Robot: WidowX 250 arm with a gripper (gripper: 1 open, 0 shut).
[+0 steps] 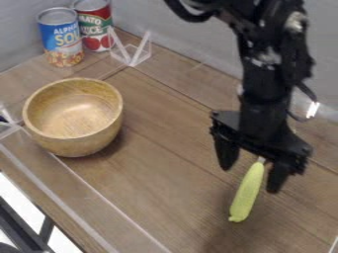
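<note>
My black gripper [251, 163] hangs open at the right, its fingers on either side of the upper end of a pale yellow-green elongated object [244, 198] lying on the wooden table, slightly above or at it; I cannot tell whether they touch. The object's upper tip is partly hidden under the gripper. A wooden bowl [73, 124] sits at the left.
Two cans, a blue one [62, 38] and a red one [94, 25], stand at the back left against the wall. The middle of the table [158, 178] is clear.
</note>
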